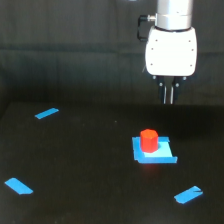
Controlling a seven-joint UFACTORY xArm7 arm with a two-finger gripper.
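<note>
A small red object (149,140) sits on the left part of a pale square marked with blue tape (165,160), right of the table's middle. My gripper (168,92) hangs from the white arm end at the upper right, well above and behind the red object and apart from it. Its two thin dark fingers are close together, and nothing shows between them.
Strips of blue tape lie on the dark table: one at the back left (47,113), one at the front left (18,186) and one at the front right (188,194). The left and middle of the table are otherwise clear. A dark curtain (70,55) hangs behind.
</note>
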